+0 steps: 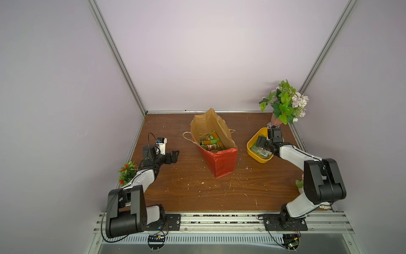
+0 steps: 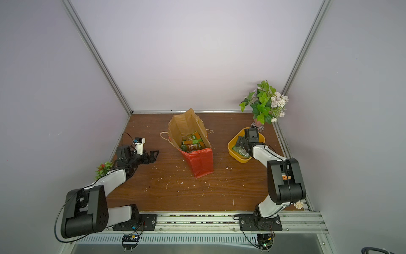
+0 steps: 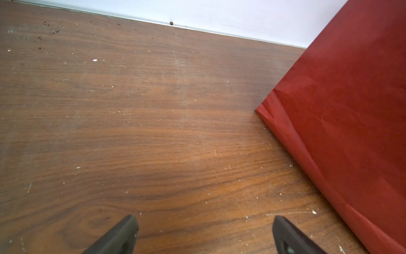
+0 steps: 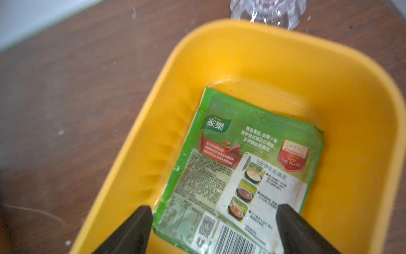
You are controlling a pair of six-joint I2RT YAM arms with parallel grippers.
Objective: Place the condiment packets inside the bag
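Observation:
A red paper bag with brown inside stands in the middle, holding several packets. To its right is a yellow bin with a green condiment packet lying flat in it, printed back up. My right gripper is open over the packet, its fingers at the bin's near part, holding nothing. My left gripper stands open and empty left of the bag, whose red side fills the right of the left wrist view.
A flower vase stands behind the bin at the back right. A small plant is at the far left. The table is bare in front of the bag and behind the left gripper.

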